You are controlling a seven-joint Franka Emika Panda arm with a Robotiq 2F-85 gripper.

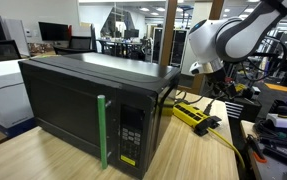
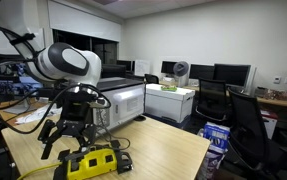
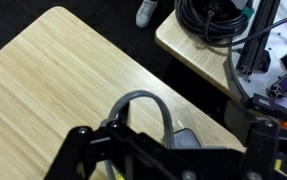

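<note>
My gripper [image 2: 67,137] hangs over the near end of the table, beside a yellow power strip [image 2: 96,162]. In the wrist view its dark fingers flank the bottom of the picture, spread apart; the gripper is open and appears to hold nothing. A grey cable loop [image 3: 136,97] rises between the fingers in that view, too close to the lens to judge whether it touches them. The black microwave [image 1: 88,105], its door shut, stands on the table with a green handle [image 1: 102,132] on its front.
Yellow cable [image 1: 229,145] runs from the strip along the table's edge. Bare wood tabletop [image 2: 168,145] lies to the right of the strip in exterior view 2. Off the table's edge, a coiled black cable [image 3: 205,18] lies on another surface.
</note>
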